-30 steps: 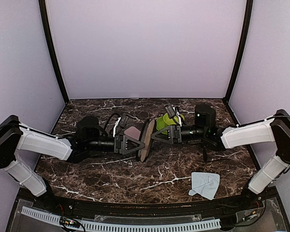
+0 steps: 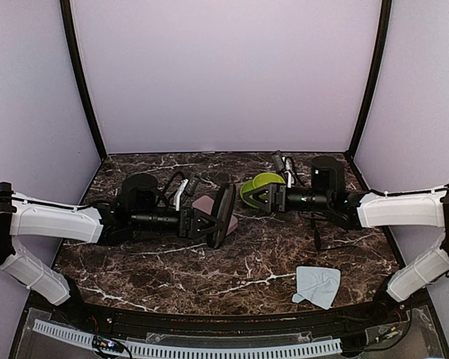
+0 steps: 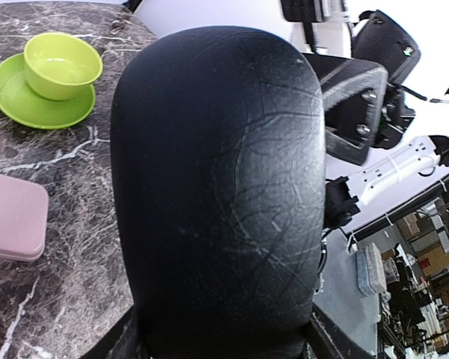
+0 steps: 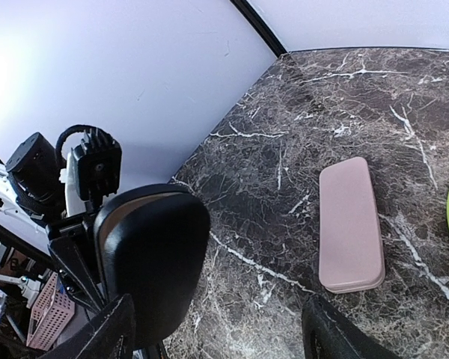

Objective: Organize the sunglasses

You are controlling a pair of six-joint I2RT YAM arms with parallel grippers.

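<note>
A black glasses case (image 2: 222,216) stands on edge above the table, with my left gripper (image 2: 206,224) shut on its lower part. The case (image 3: 221,179) fills the middle of the left wrist view and hides what lies behind it. Along its upper edge in the right wrist view, a tan strip shows between the dark sides of the case (image 4: 161,262). My right gripper (image 2: 262,198) is to the right of the case and apart from it. Its fingers (image 4: 333,333) are spread with nothing between them. A thin dark item (image 2: 317,236), possibly sunglasses, lies partly hidden below the right arm.
A green bowl (image 3: 63,60) on a green saucer (image 3: 34,108) stands at the back, partly behind my right gripper. A pink box (image 4: 350,224) lies behind the case. A pale cloth (image 2: 316,286) rests front right; the front middle is clear.
My right gripper, a second ago at the case, has drawn away to the right. The case looked parted with tan showing and now looks narrower from above; it stays in my left gripper.
</note>
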